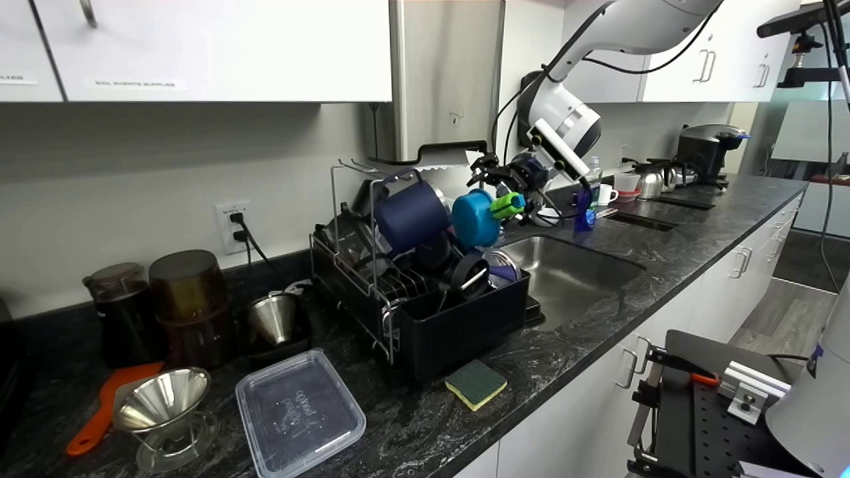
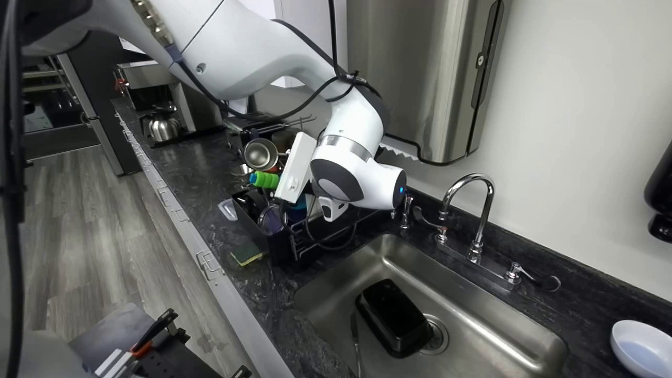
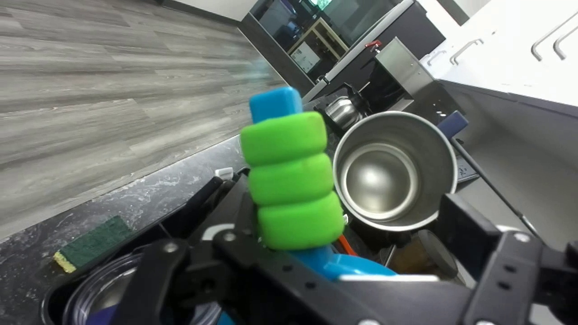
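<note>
A bright blue cup (image 1: 470,222) with a ridged green handle (image 1: 506,206) is at the sink end of the dish rack (image 1: 462,338). In the wrist view the handle (image 3: 292,181) rises through the middle, with a little blue (image 3: 355,265) of the cup below it. My gripper stands open around this area, its right-hand finger (image 3: 468,227) well apart from the handle. In exterior view 1 the gripper (image 1: 487,171) is just above the cup; the exact contact between them is hidden. Exterior view 2 has the arm blocking most of the cup.
A dark blue pot (image 1: 412,215) leans in the rack, its steel inside (image 3: 379,168) facing the wrist camera. A sponge (image 1: 475,385) lies before the rack. Beside the rack is the sink (image 2: 504,337), holding a black container (image 2: 394,315). The faucet (image 2: 485,214) stands behind.
</note>
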